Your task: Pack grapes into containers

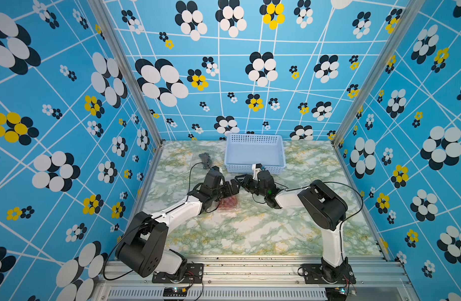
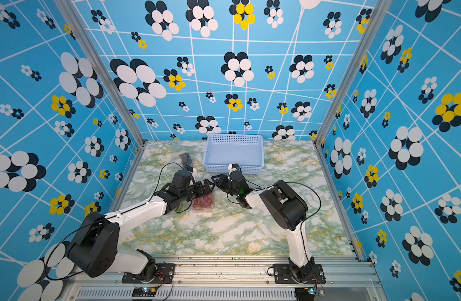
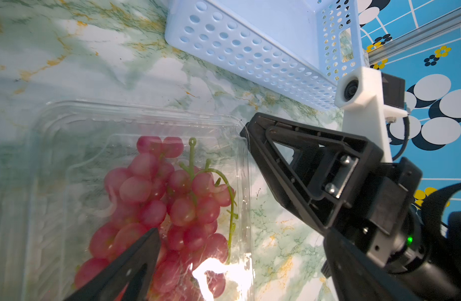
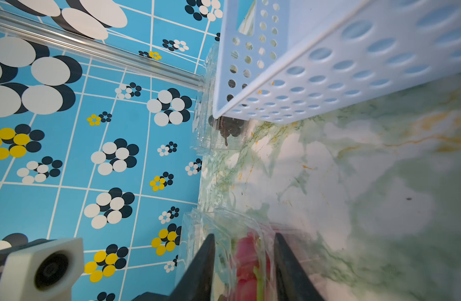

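Red grapes [image 3: 182, 215] with a green stem lie inside a clear plastic container [image 3: 140, 113], which rests on the marbled table. In the left wrist view my left gripper stands over the container, its fingers spread wide and nothing gripped. My right gripper has its tips at the container's back right corner. A gap shows between its two fingers, with the clear wall and grapes seen through it; whether the pads touch the plastic cannot be told. From above, the left arm partly covers the grapes [image 1: 229, 201].
A light blue perforated basket [image 1: 255, 168] stands empty behind the grippers, close to the right one. At the back left sits another clear container with dark grapes [image 1: 205, 159]. The table's front and right are free. Both grippers are very close together.
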